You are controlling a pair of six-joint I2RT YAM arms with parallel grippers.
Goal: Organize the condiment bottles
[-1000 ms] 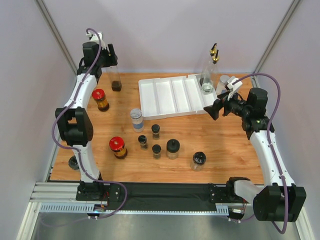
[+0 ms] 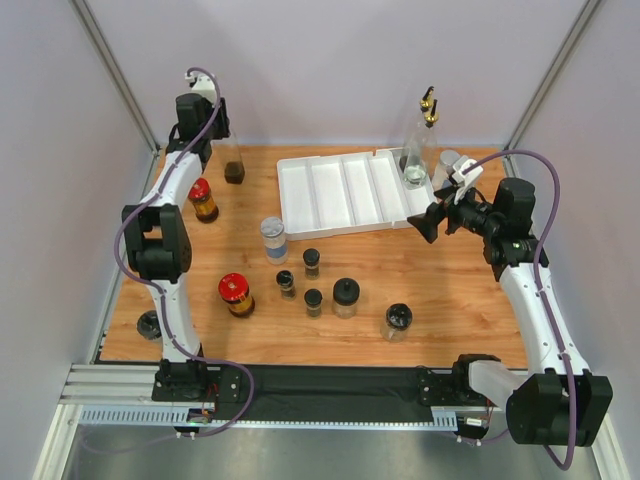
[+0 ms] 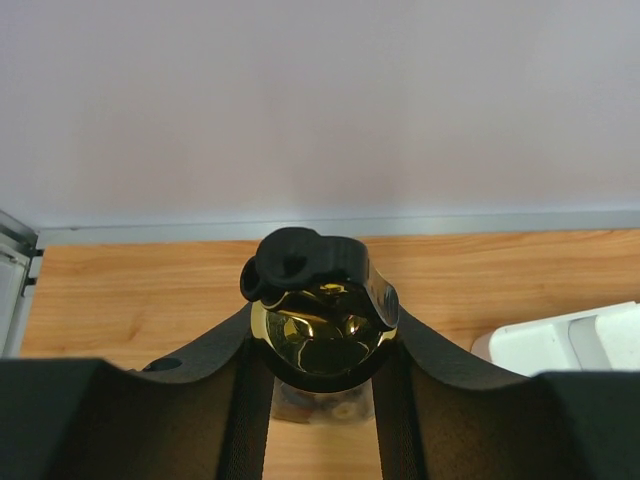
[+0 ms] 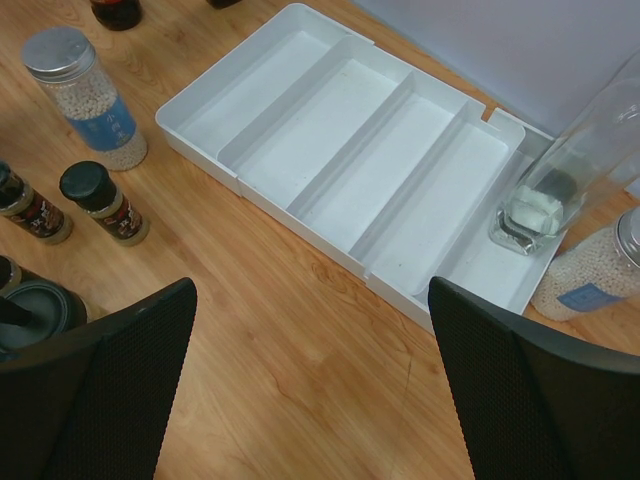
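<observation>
At the back left, my left gripper [image 2: 217, 118] is shut on the upper part of a clear bottle [image 2: 230, 156] with dark contents at its base. In the left wrist view its black and gold pourer top [image 3: 322, 325] sits between the fingers and hides most of the body below. The bottle stands upright, close to the table. A white tray [image 2: 303, 234] with several long compartments lies at the back middle. Two gold-topped clear bottles [image 2: 415, 172] stand in its rightmost compartment. My right gripper hangs open near the tray's front right corner, nothing between its fingers.
A red-capped jar [image 2: 201, 200] stands just in front of the held bottle, another red-capped jar [image 2: 236, 294] farther forward. A white-grained shaker [image 2: 274, 240] sits by the tray's front left corner. Several black-capped jars [image 2: 345, 296] occupy the front middle. Front right is mostly clear.
My left gripper has moved slightly right. The right arm has barely shifted.
</observation>
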